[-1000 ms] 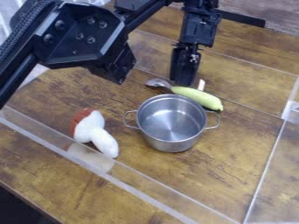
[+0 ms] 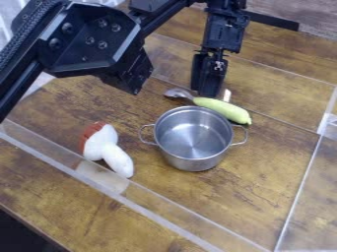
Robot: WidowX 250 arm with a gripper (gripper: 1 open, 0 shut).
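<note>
My black gripper [image 2: 210, 81] points down just behind a yellow-green banana-shaped item [image 2: 224, 110], above a small metal utensil [image 2: 178, 93]; its fingertips are dark and hard to make out. A steel pot [image 2: 194, 146] with two side handles stands in front of them on the wooden table. At the left front lies a white mushroom-like object [image 2: 116, 157] with a red-and-white cap.
Clear plastic strips border the wooden work area [image 2: 105, 217] at the front and right. The arm covers much of the back left. Bare table lies right of the pot and at the front.
</note>
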